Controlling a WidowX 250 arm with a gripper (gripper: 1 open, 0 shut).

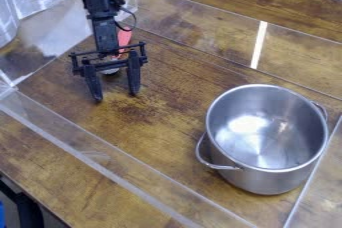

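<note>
The black robot gripper [114, 86] hangs low over the wooden table at the upper left, its two fingers spread apart and pointing down, with nothing visible between them. Behind it, partly hidden by the arm, is a red object [124, 39] with a pale part beneath. A large steel pot [267, 132] with wire handles stands at the right.
Clear plastic strips or walls [80, 152] edge the work area on several sides. The middle of the wooden table [154, 142] is bare. A white streak shows on the clear plastic at the back right.
</note>
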